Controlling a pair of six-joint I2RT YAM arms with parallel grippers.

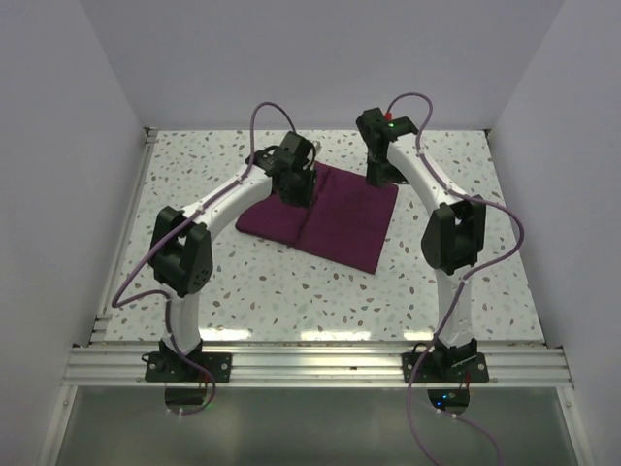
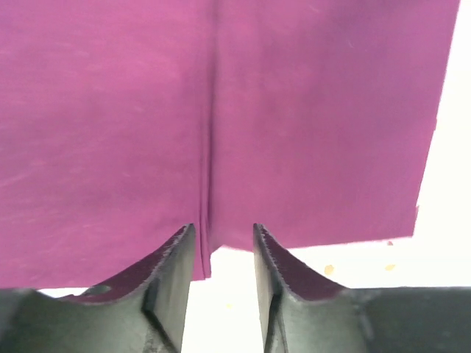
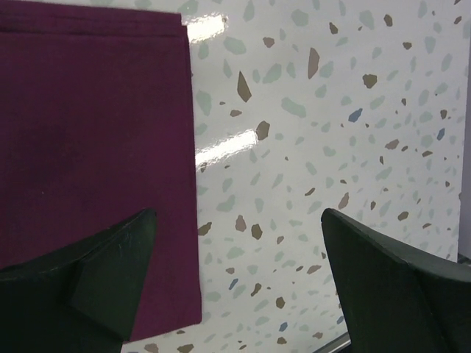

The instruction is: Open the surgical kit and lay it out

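The purple cloth kit [image 1: 344, 223] lies on the speckled table, turned at a slant, with a fold running down its middle [image 2: 206, 147]. My left gripper is over that fold near the cloth's edge, its fingers apart with only the cloth below them. My right gripper stands open over the cloth's right edge [image 3: 188, 184], at the upper right part of the cloth in the top view.
The table [image 1: 175, 291] is bare around the cloth, with most free room at the front and left. Grey walls border it left, right and back.
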